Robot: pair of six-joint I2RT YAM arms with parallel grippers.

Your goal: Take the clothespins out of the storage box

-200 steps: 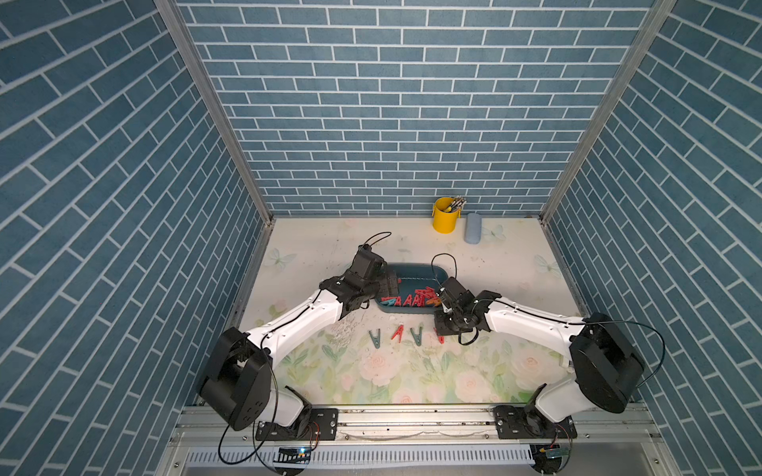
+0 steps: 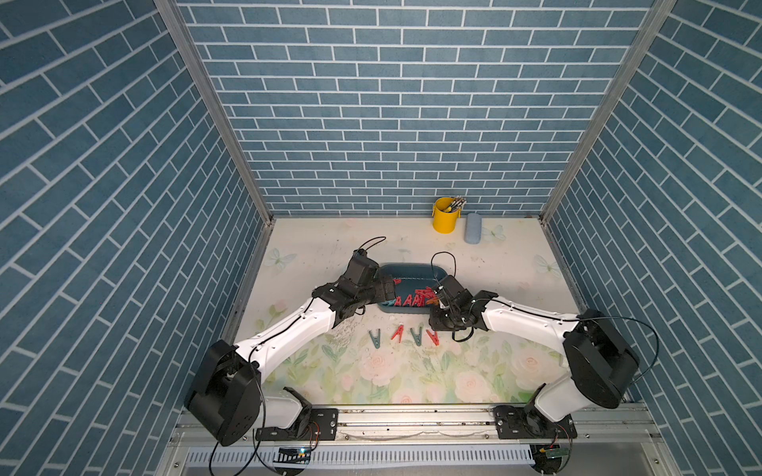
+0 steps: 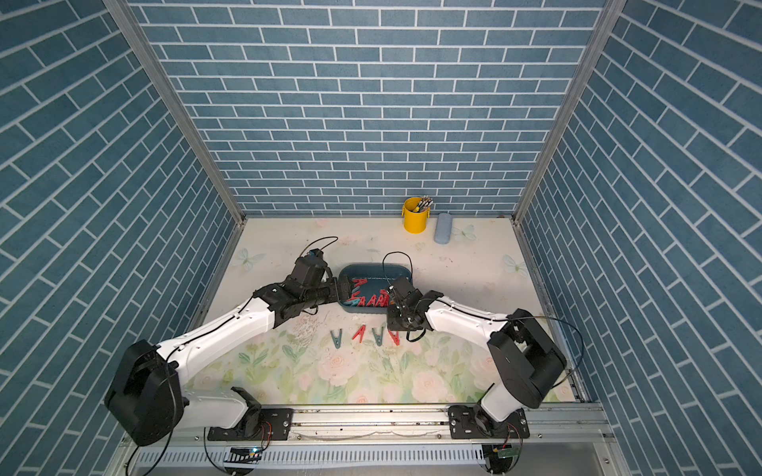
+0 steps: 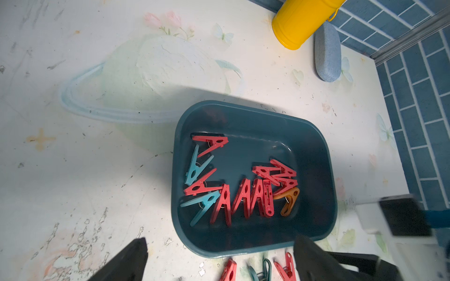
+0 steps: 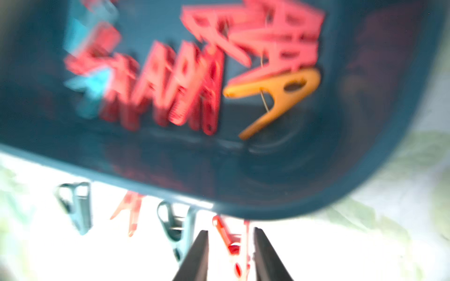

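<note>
A dark teal storage box (image 4: 253, 241) holds red clothespins (image 4: 242, 196), two light blue ones (image 4: 203, 206) and an orange one (image 4: 290, 199). On the table before it lie grey-green clothespins (image 2: 374, 338) and red ones (image 2: 397, 332), four in a row. My left gripper hangs open above the box's left side, nothing between its fingers. My right gripper is at the box's front right, fingers apart above a red clothespin (image 5: 225, 229) on the table; whether it touches it I cannot tell.
A yellow bucket (image 2: 445, 218) with tools and a blue-grey oblong object (image 2: 473, 227) stand at the back wall. The table is clear to the left and right of the box.
My left gripper has drawn slightly left and toward the front since a second ago. The right gripper shifted slightly left, uncovering the front red clothespin.
</note>
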